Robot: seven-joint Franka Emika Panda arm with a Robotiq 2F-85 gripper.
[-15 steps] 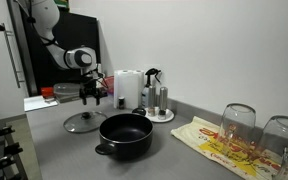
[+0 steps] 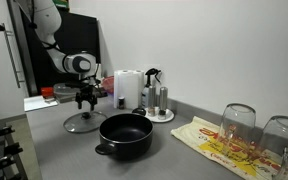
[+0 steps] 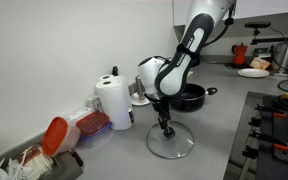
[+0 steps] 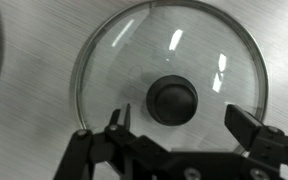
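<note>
A round glass lid (image 2: 76,125) with a dark rim lies flat on the grey table, left of the black pot (image 2: 126,134). In the wrist view its black knob (image 4: 172,100) sits near the middle of the picture, just beyond the fingertips. My gripper is open, its two dark fingers wide apart with nothing between them. From the second exterior view, the gripper (image 3: 165,122) hangs pointing down right above the lid (image 3: 172,143), close to the knob. Whether it touches the knob cannot be told. The pot is uncovered and looks empty.
A paper towel roll (image 2: 128,88) and several bottles on a white plate (image 2: 162,116) stand behind the pot. Red and clear containers (image 3: 62,134) are near the wall. Two upturned glasses (image 2: 238,122) stand by a yellow cloth (image 2: 212,142). Table in front of the lid is clear.
The arm has come down over the lid, bringing the gripper closer to the knob. Lid and pot have stayed where they were.
</note>
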